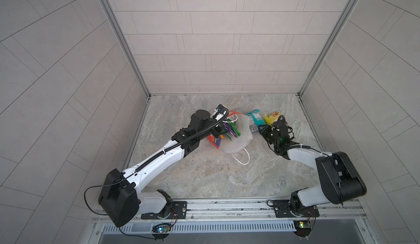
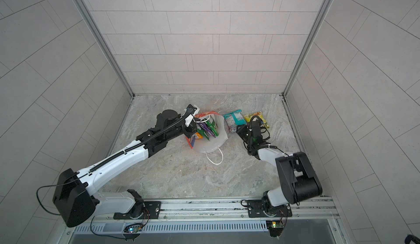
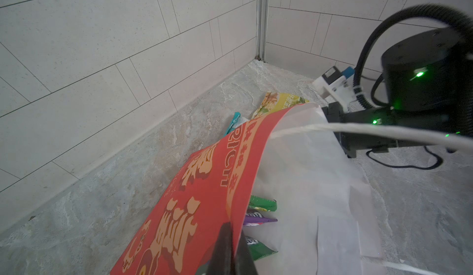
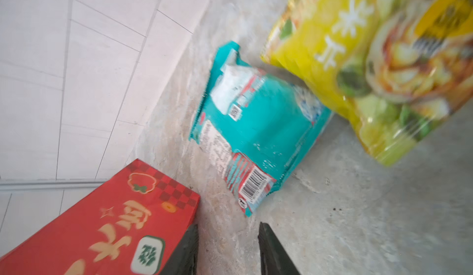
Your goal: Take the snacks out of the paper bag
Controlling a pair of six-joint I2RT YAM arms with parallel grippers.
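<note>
The white-lined paper bag [image 1: 236, 141] with a red side lies at the centre, holding green and purple snack packs [image 3: 259, 217]. My left gripper is shut at the bag's red edge in the left wrist view; whether paper is between its fingers is unclear. A teal pack [image 4: 261, 127] and a yellow noodle pack [image 4: 374, 63] lie on the floor right of the bag. My right gripper is above the floor beside them, fingers apart, with nothing between them.
Grey marble floor [image 1: 166, 117] is clear at left and front. Tiled walls enclose the back and sides, close behind the packs.
</note>
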